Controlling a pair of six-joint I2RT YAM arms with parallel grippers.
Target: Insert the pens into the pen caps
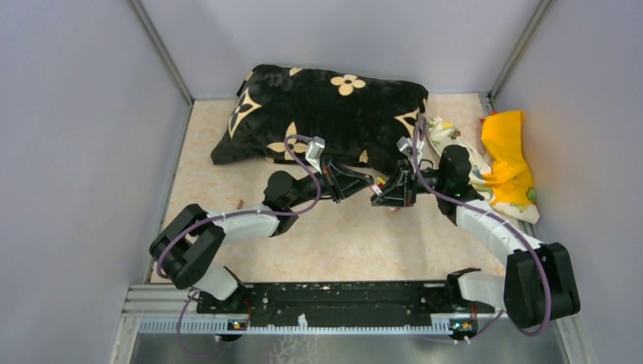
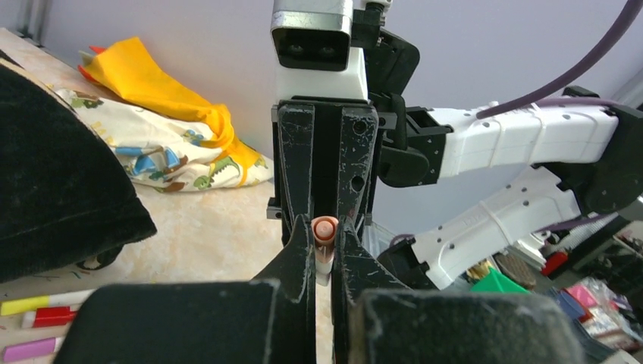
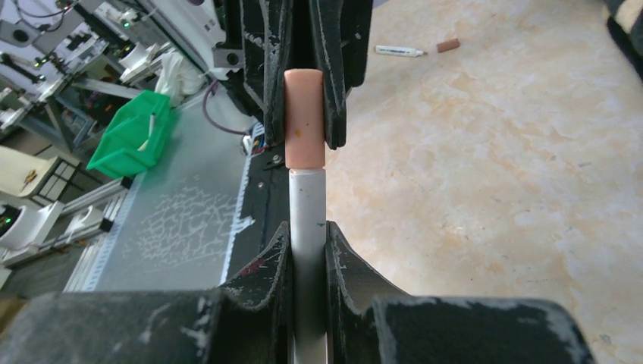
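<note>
A white pen (image 3: 308, 205) is clamped in my right gripper, whose fingers are shut around its barrel. On the pen's end sits a peach-coloured cap (image 3: 305, 114), lined up with the barrel; a thin seam shows where they meet, and how deep the pen goes in is hidden. The cap's round end (image 2: 324, 227) lies between the fingertips of my left gripper (image 1: 368, 182), which is shut on it. On the left side of the table lie a loose white pen (image 3: 399, 51) with its tip bare and a brown cap (image 3: 448, 45) close to that tip.
Yellow (image 2: 21, 305), red (image 2: 49, 317) and pink (image 2: 30, 349) markers lie near the black cushion (image 1: 326, 114). A patterned cloth bag (image 1: 509, 155) fills the right rear corner. Bare tabletop (image 1: 341, 246) stretches in front of both grippers.
</note>
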